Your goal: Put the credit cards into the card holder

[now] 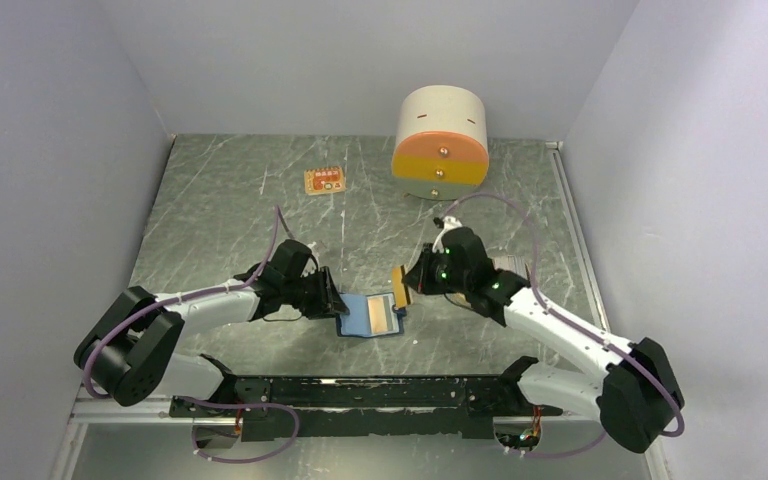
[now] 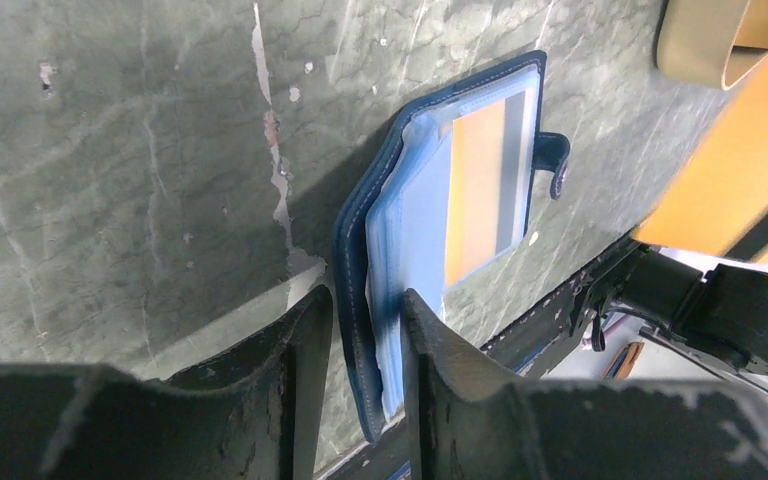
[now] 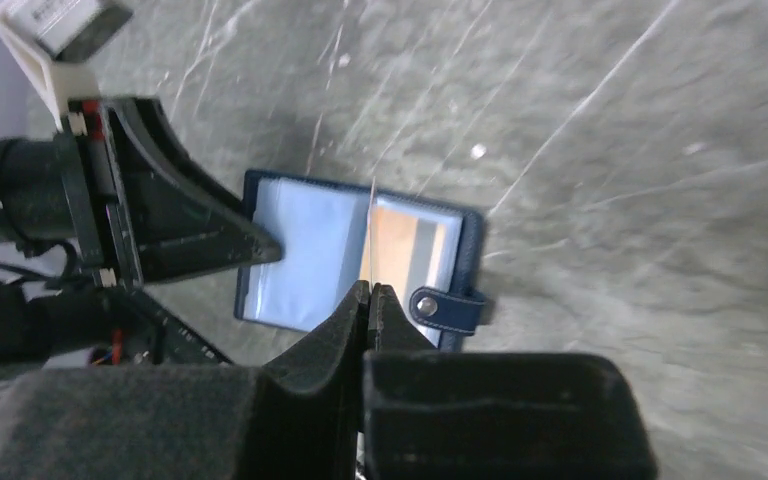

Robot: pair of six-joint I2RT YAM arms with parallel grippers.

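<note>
The navy card holder (image 1: pixel 352 335) lies unfolded at the front centre, with clear blue sleeves and a tan card (image 2: pixel 475 180) with a grey stripe in its right half. My left gripper is shut on the holder's left edge, which is raised and curved between the fingers. Just above the holder's right side, my right gripper (image 1: pixel 410 283) is shut on an orange card (image 1: pixel 398 285) with a dark stripe. From the right wrist view that card (image 3: pixel 371 240) is seen edge-on, pointing away from the fingertips above the holder.
Behind the right arm, the tan card tray (image 1: pixel 513 263) is partly covered; cards show in it. A rounded drawer box (image 1: pixel 440 145) stands at the back, and a small orange packet (image 1: pixel 324 180) lies left of it. The table behind the holder is clear.
</note>
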